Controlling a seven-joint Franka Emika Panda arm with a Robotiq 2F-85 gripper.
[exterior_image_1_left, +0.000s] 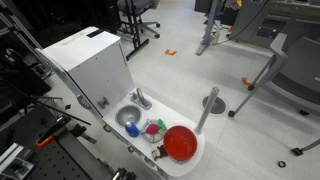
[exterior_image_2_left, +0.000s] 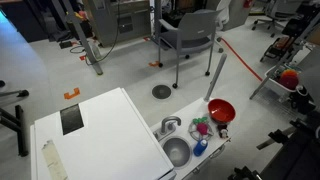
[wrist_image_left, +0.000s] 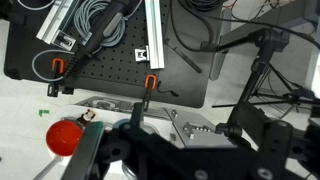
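Observation:
A red bowl (exterior_image_1_left: 181, 143) rests on the white toy-kitchen counter (exterior_image_2_left: 186, 112), beside a small grey sink (exterior_image_1_left: 129, 115) with a faucet (exterior_image_2_left: 168, 126). Between sink and bowl lie a blue item (exterior_image_2_left: 200, 147), a pink item (exterior_image_2_left: 203, 129) and something green (exterior_image_1_left: 161, 124). In the wrist view my gripper shows as two dark fingers standing apart, with nothing visible held between them. It hangs over the floor near the black table's edge; the red bowl (wrist_image_left: 63, 137) is off to its left, and the gripper's body hides much of the counter.
A white cabinet (exterior_image_1_left: 89, 70) rises beside the sink. The black perforated table (wrist_image_left: 120, 68) carries coiled cable (wrist_image_left: 98, 22), tools and orange-handled clamps (wrist_image_left: 151, 82). A grey chair (exterior_image_2_left: 190, 32) stands beyond the counter, with open floor around it.

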